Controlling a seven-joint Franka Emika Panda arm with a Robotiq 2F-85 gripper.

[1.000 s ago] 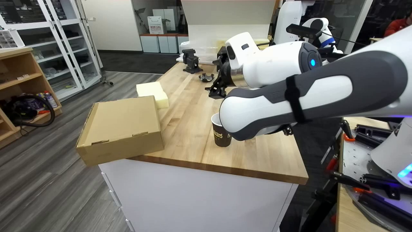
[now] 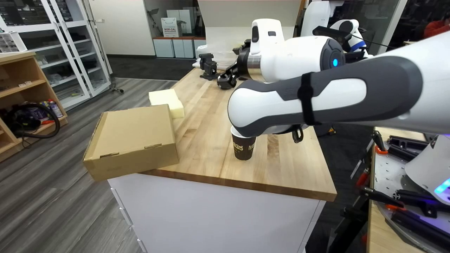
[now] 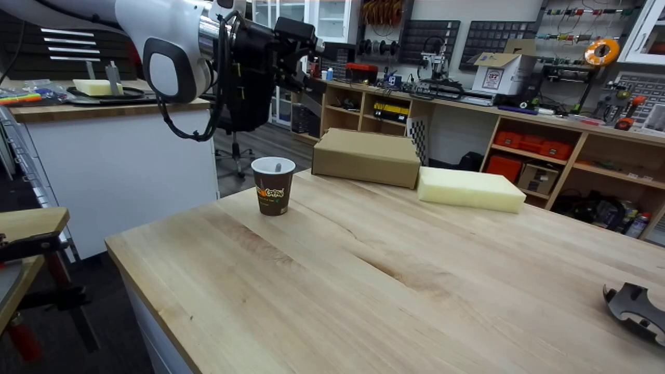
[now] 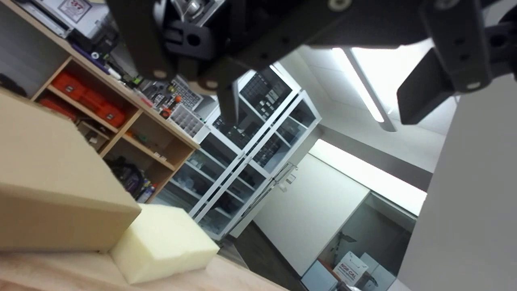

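My gripper is open in the wrist view, its fingers wide apart with nothing between them. In exterior view 2 it hangs in the air (image 3: 308,65), above table height. A dark brown paper cup (image 3: 273,190) with a white inside stands upright on the wooden table (image 3: 374,274); something thin and grey shows inside it. My arm partly covers the cup (image 2: 243,148) in exterior view 1. Beside the cardboard box (image 3: 368,156) lies a pale yellow foam block (image 3: 470,189). The wrist view shows both the box (image 4: 53,189) and the foam (image 4: 167,242).
A black curved part (image 3: 636,308) lies at the right of exterior view 2. A black device (image 2: 208,66) stands at the table's far end. In exterior view 1 the box overhangs the table edge. The middle of the table is largely clear.
In exterior view 1 my gripper has risen and shifted left, covering the black curved part. The arm's elbow has also moved left and up, across the cup's rim. The cup, box and foam have stayed put.
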